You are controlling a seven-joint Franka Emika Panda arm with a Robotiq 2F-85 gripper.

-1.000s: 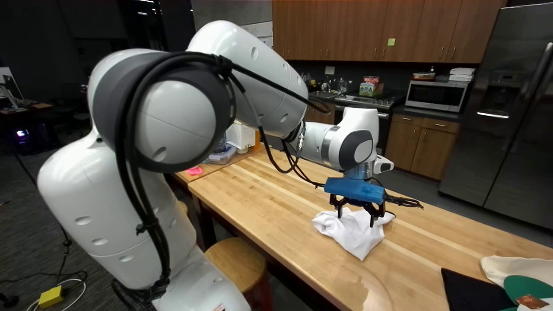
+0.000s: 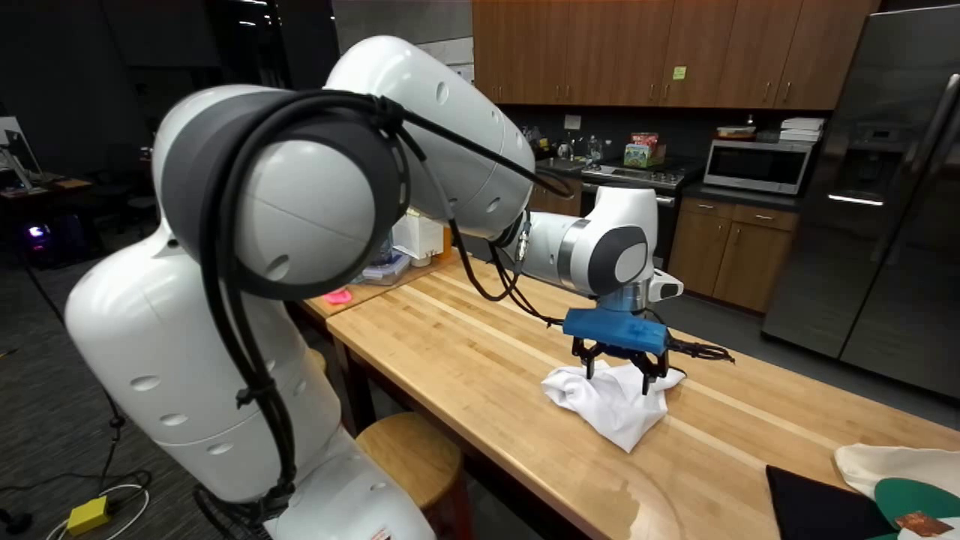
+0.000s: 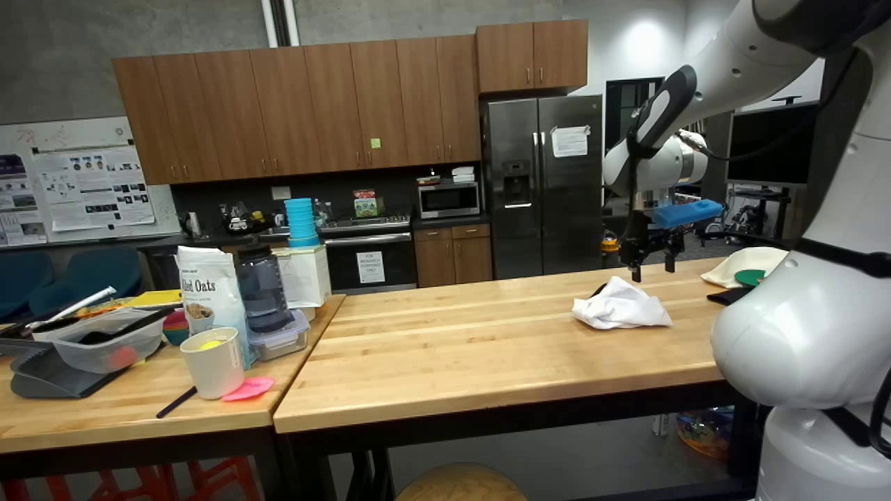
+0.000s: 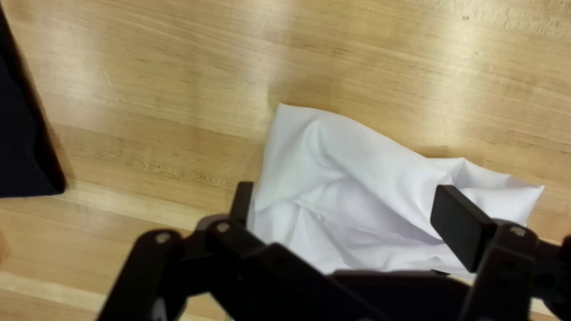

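Observation:
A crumpled white cloth point(image 2: 612, 406) lies bunched on the wooden table. My gripper point(image 2: 618, 382) is above it with its two fingers wide apart and nothing held between them. In the wrist view the cloth point(image 4: 353, 198) spreads below and between the black fingers, one finger over each side of it. From the second exterior view, the gripper point(image 3: 653, 272) hangs over the cloth point(image 3: 620, 305), its tips higher than the cloth's folds. A small dark patch shows at the cloth's edge; what it belongs to is hard to tell.
A black cloth point(image 2: 814, 505), a cream cloth point(image 2: 900, 463) and a green round piece point(image 2: 918, 498) lie at the table's right end. Bare tabletop point(image 3: 443, 334) stretches to the left. A side table holds a white cup point(image 3: 214, 367), an oats bag point(image 3: 209, 292) and containers.

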